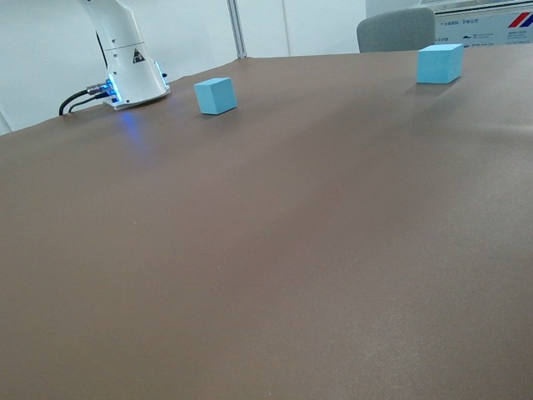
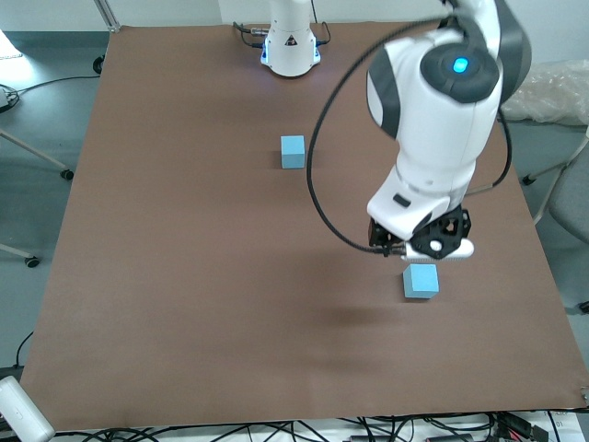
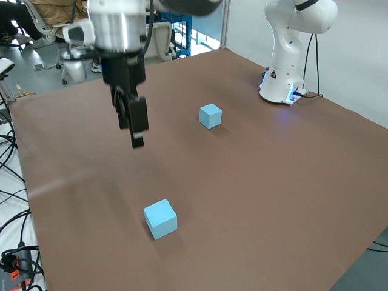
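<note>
Two light-blue cubes rest on the brown table: a nearer cube (image 2: 421,281) and a farther cube (image 2: 293,152) in the left view; the right view shows them as a lower cube (image 3: 160,219) and an upper cube (image 3: 210,116). My white arm reaches in from the upper right of the left view, its wrist just above the nearer cube. The black gripper (image 3: 137,139) hangs in the right view, above the table and apart from both cubes; whether its fingers are open or shut I cannot tell. The top view shows both cubes but no gripper.
My arm's white base (image 2: 290,46) stands at the table's far end. The brown table (image 2: 184,276) is otherwise clear. Cables run along the near edge, and a grey chair (image 2: 571,193) stands beside the table.
</note>
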